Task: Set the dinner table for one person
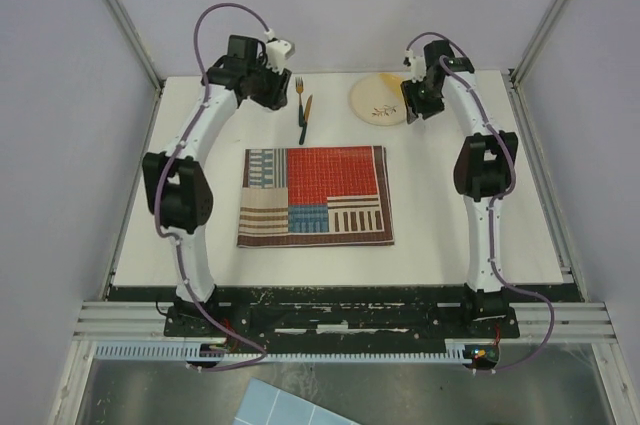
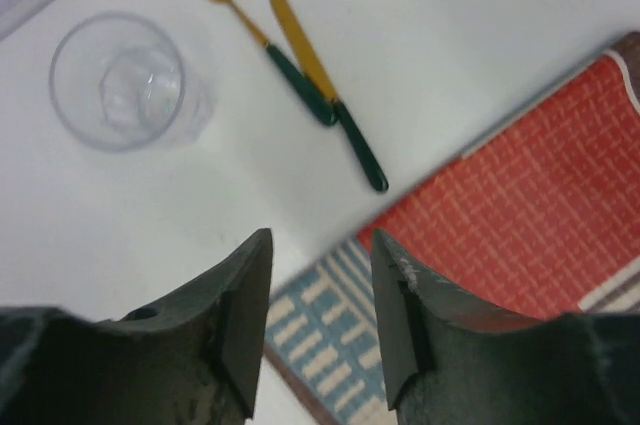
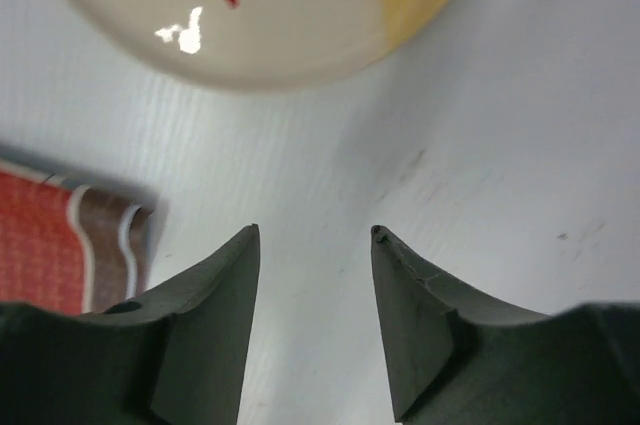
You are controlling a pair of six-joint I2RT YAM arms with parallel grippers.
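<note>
The patterned placemat (image 1: 316, 197) lies flat, mid-table. Behind it are a knife (image 1: 306, 120) and a fork (image 1: 299, 95), side by side with dark green handles. A round cream plate (image 1: 375, 100) with a yellow section and a leaf print rests at the back. A clear glass (image 2: 120, 85) shows in the left wrist view; the left arm covers it from above. My left gripper is partly open and empty, over the table near the placemat's back left corner. My right gripper, partly open and empty too, hangs by the plate's right side.
A raised wall (image 1: 330, 15) stands behind the table's back edge. Bare white table (image 1: 450, 215) lies to the right of the placemat, and a narrower clear strip runs down its left side.
</note>
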